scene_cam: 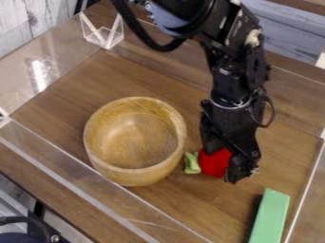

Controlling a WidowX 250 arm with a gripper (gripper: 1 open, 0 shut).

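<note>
My black gripper [226,150] is lowered over a red round object [214,163] with a green stem [192,162], just right of a wooden bowl [135,140]. Its fingers hang around the red object, partly covering it; whether they grip it is unclear.
A green rectangular block [269,219] lies at the lower right of the wooden table. A clear plastic piece [105,30] is at the upper left. The table's middle left holds the wooden bowl.
</note>
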